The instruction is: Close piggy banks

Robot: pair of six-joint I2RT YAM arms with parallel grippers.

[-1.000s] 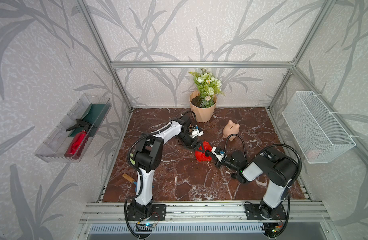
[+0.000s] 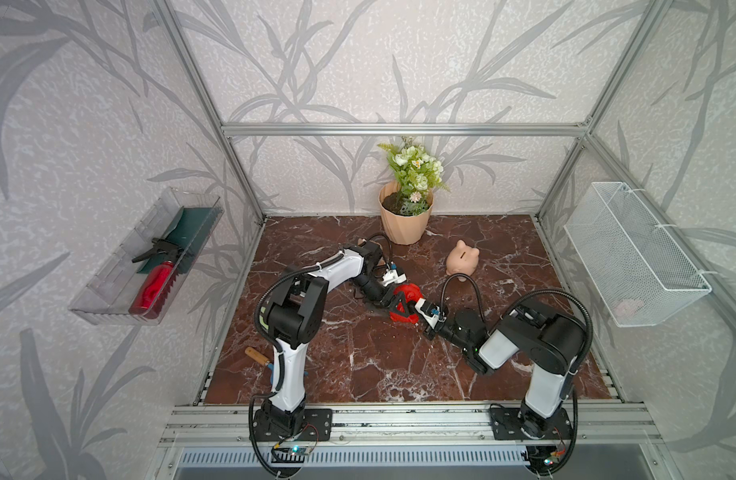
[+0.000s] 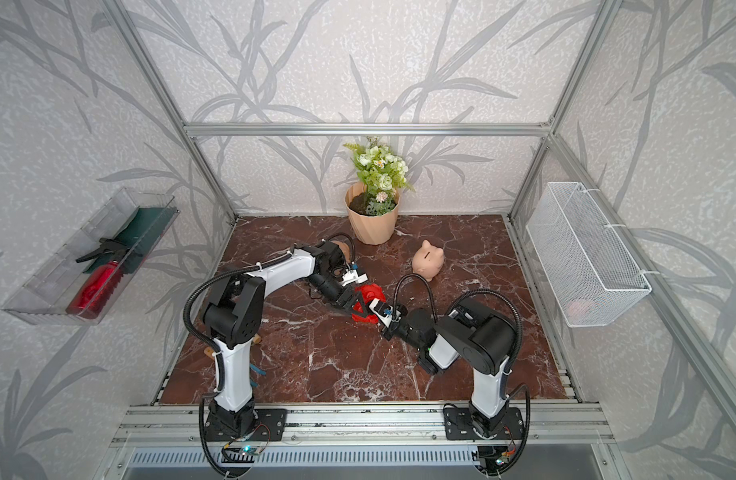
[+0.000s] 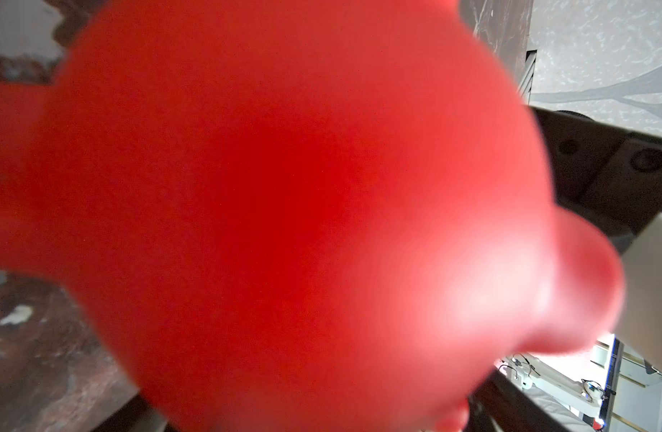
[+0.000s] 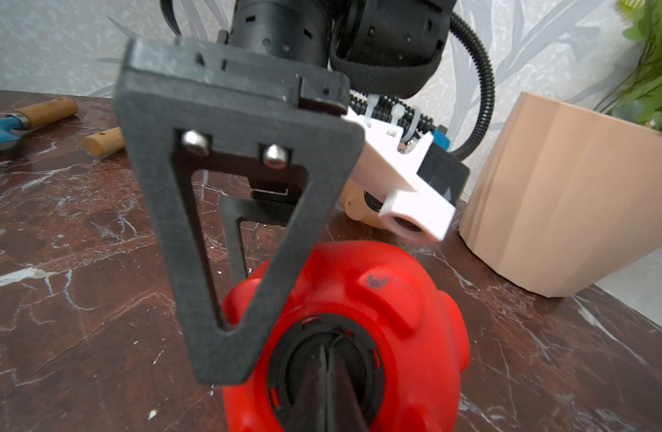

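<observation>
A red piggy bank (image 5: 424, 360) lies on the table with its underside and round black plug (image 5: 288, 385) facing my right wrist camera. Its body (image 4: 295, 237) fills the left wrist view, very close and blurred. My left gripper is open, its frame-shaped fingers (image 5: 273, 302) at the bank's left side. My right gripper is shut, its tips together in front of the plug; whether they touch it I cannot tell. A pink piggy bank (image 2: 462, 257) stands at the back right. Another pink one (image 5: 361, 205) with a dark round spot is mostly hidden behind the left arm.
A potted plant (image 2: 405, 224) stands at the back middle. Wooden-handled tools (image 5: 46, 111) lie at the left. A wire basket (image 2: 636, 256) hangs on the right wall, a clear bin (image 2: 104, 296) on the left. The front middle of the table is clear.
Over the last second the left gripper came toward the front, over more of the red bank. My right arm shifted slightly left. The pink bank at the back right stayed put.
</observation>
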